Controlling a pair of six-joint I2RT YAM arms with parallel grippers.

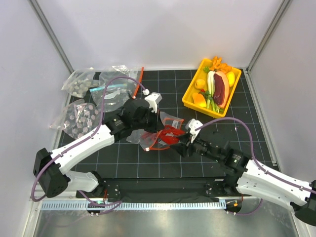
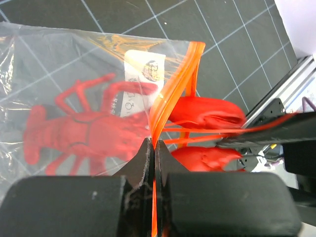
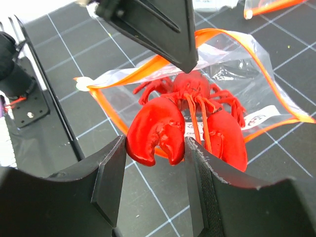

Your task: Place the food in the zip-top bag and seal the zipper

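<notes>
A red toy lobster lies with its body inside the clear zip bag, whose zip is orange. Its two claws stick out past the bag's mouth. My left gripper is shut on the orange rim, which runs thin between its fingertips. One claw is between the fingers of my right gripper, which is shut on it just outside the mouth. In the top view the lobster shows between the two grippers, with the bag around its body.
A yellow basket of toy food stands at the back right. Several clear bags lie at the back left, one with an orange zip. Dark tiles between basket and front edge are mostly bare.
</notes>
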